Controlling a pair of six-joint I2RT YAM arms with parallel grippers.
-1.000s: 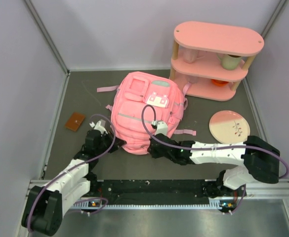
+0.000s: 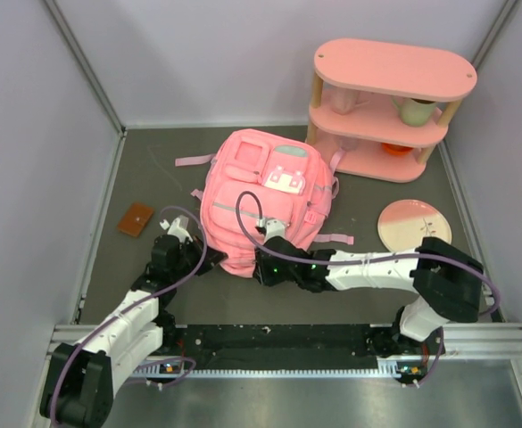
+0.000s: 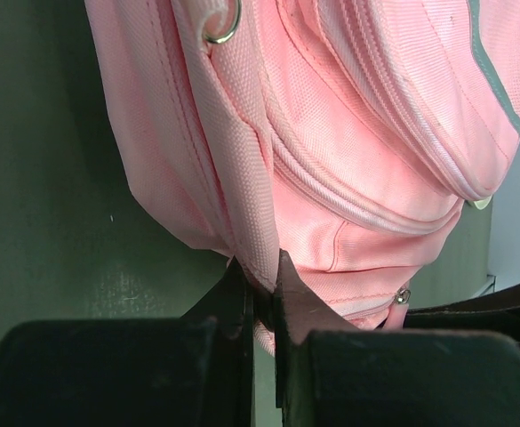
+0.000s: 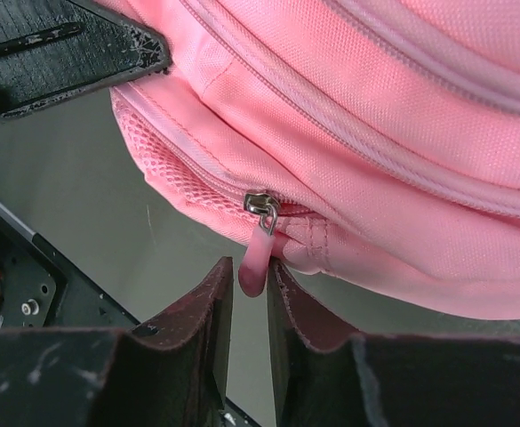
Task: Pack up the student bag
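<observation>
A pink backpack (image 2: 256, 196) lies on the dark table, its lower end toward me. At its lower left corner my left gripper is shut on a fold of the pink fabric. In the right wrist view a zipper pull (image 4: 257, 261) with a pink tab hangs from a metal slider by the bag's bottom seam. My right gripper is open, its fingertips to either side of the tab's lower end. Whether they touch the tab, I cannot tell. A dark finger of the left gripper shows at the upper left there.
A brown notebook-like item (image 2: 136, 219) lies left of the bag. On the right are a round cream-and-pink plate (image 2: 414, 225) and a pink shelf (image 2: 394, 67) holding a green cup (image 2: 417, 111) and an orange bowl (image 2: 397, 149). Bare table lies in front of the bag.
My right arm has moved left along the bag's lower edge, bringing its gripper closer to the left one. The left arm and the bag look unmoved.
</observation>
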